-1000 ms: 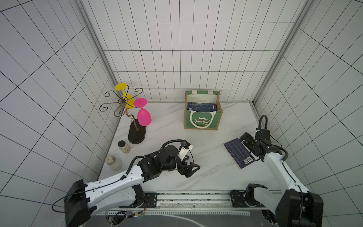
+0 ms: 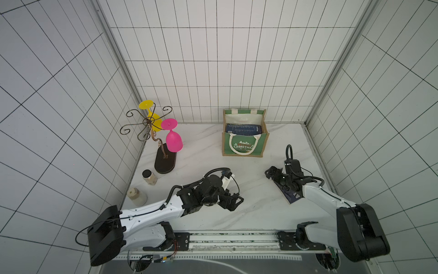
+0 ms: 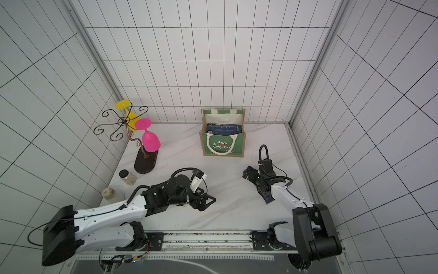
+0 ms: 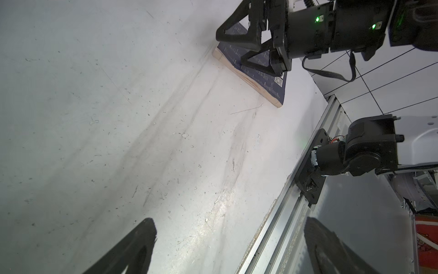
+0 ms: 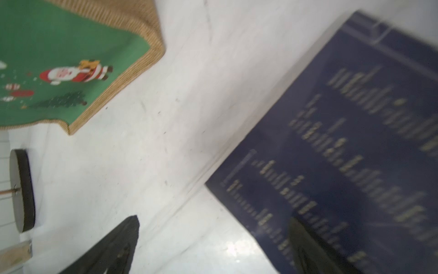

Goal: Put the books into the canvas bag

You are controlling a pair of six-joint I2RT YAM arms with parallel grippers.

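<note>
A dark blue book (image 5: 328, 150) lies flat on the table at the right; in the top left view most of the book (image 2: 292, 195) is hidden under my right arm. Over its far left part hovers my right gripper, open, nothing held. The green canvas bag (image 2: 245, 145) stands upright at the back middle, with a dark blue book (image 2: 244, 129) inside it. My left gripper (image 2: 233, 201) is open and empty above the front middle of the table; its wrist view shows bare tabletop between the fingers.
On the left stands a scrolled metal rack (image 2: 148, 121) holding a pink goblet (image 2: 173, 140) and a yellow one. Two small jars (image 2: 149, 177) are nearer the front left. Tiled walls close the back and sides. The table between the bag and my left gripper is clear.
My right gripper has moved left across the flat book, now covering most of it. The left arm has shifted slightly to the right. Bag and book stay in place.
</note>
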